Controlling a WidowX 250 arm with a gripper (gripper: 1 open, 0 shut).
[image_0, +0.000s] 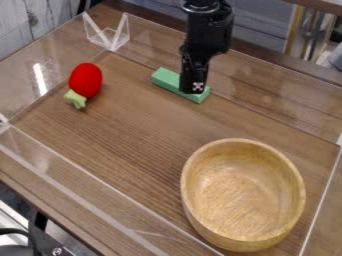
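Observation:
My black gripper (195, 78) hangs over a green block (174, 82) near the back middle of the wooden table, its tips at or just above the block's right part; whether they touch it I cannot tell. It looks shut, with nothing seen between its fingers. A red tomato-like object (86, 76) with a pale green piece (76, 101) beside it lies at the left. A large yellow bowl (241, 195) sits at the front right.
A clear wire or plastic piece (107, 30) stands at the back left. The middle and left front of the table (120, 160) are clear. A black cable part lies at the bottom left corner.

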